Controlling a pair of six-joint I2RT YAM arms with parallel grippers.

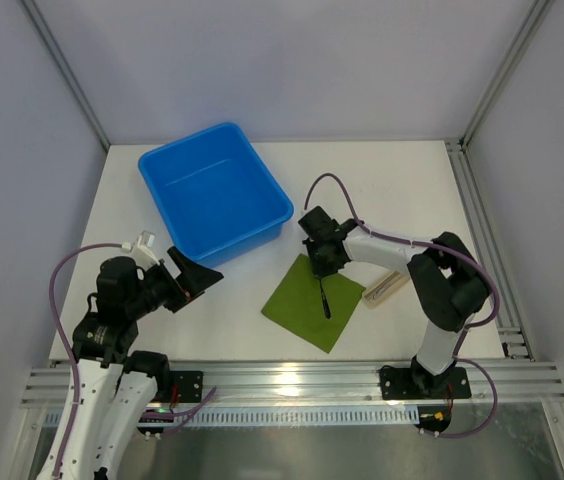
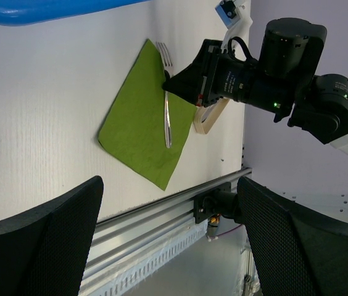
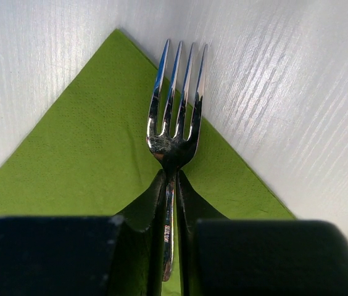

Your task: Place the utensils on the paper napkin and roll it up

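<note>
A green paper napkin point(image 1: 297, 308) lies flat on the white table. The metal fork point(image 3: 173, 148) rests on it, tines pointing at the back corner and reaching past the napkin's edge; its handle point(image 2: 167, 126) runs toward the front. My right gripper is low over the napkin, its fingers point(image 3: 189, 200) on either side of the fork's neck. They stand slightly apart, and a thin strip of green shows beside the handle. Well to the left, my left gripper point(image 1: 206, 285) is open and empty above the table.
A blue bin point(image 1: 212, 185) occupies the back left. A small wooden tray point(image 1: 386, 288) sits right of the napkin, under the right arm, with something thin inside. Bare table lies left of the napkin and at the back right.
</note>
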